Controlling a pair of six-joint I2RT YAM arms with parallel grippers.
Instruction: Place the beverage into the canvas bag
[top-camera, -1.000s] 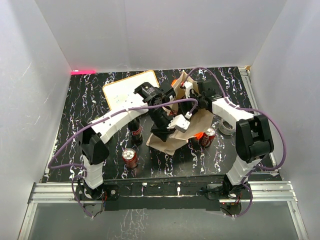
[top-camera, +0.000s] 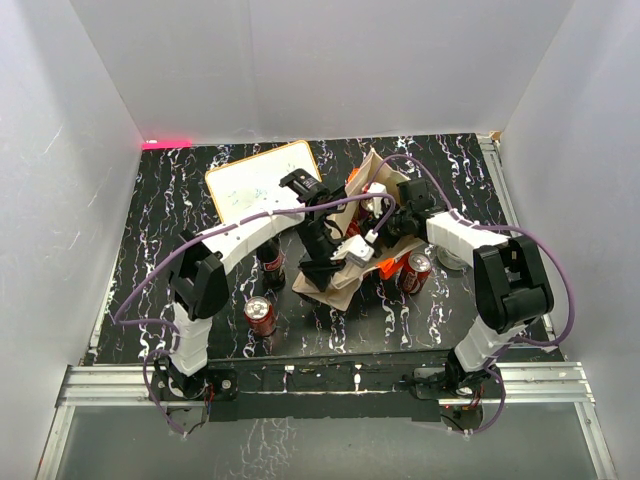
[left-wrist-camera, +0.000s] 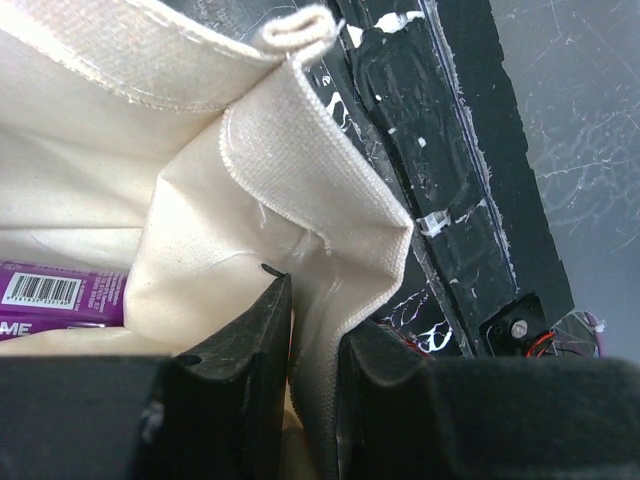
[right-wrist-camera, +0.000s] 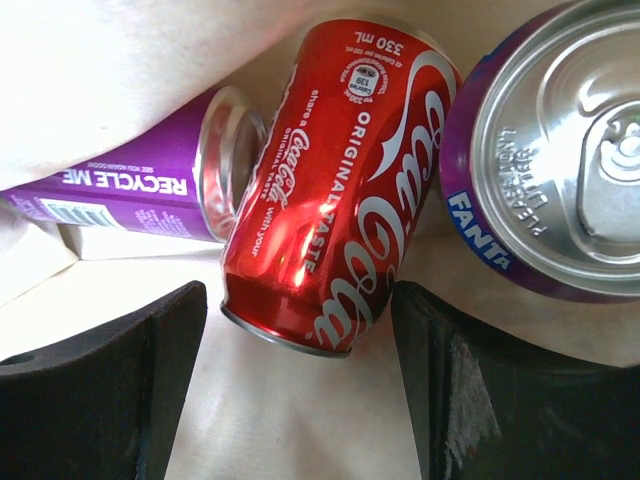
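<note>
The cream canvas bag (top-camera: 330, 290) lies open at the table's middle right. My left gripper is shut on the bag's fabric edge at its near side. Inside the bag, seen from my right wrist, are a red Coca-Cola can (right-wrist-camera: 322, 180), a purple can (right-wrist-camera: 130, 175) lying on its side and a Fanta can (right-wrist-camera: 540, 150). My right gripper is part open just below the Coca-Cola can's bottom end, nothing gripped between its fingers.
A red can (top-camera: 259, 317) and a dark bottle (top-camera: 271, 264) stand left of the bag, another red can (top-camera: 415, 275) just right of it. A white board (top-camera: 250, 170) lies at the back left; a round clear object (top-camera: 450, 260) sits at the right.
The right arm has moved slightly toward the front of the table over the bag. The left arm has shifted a little, and the bag's right side has moved slightly.
</note>
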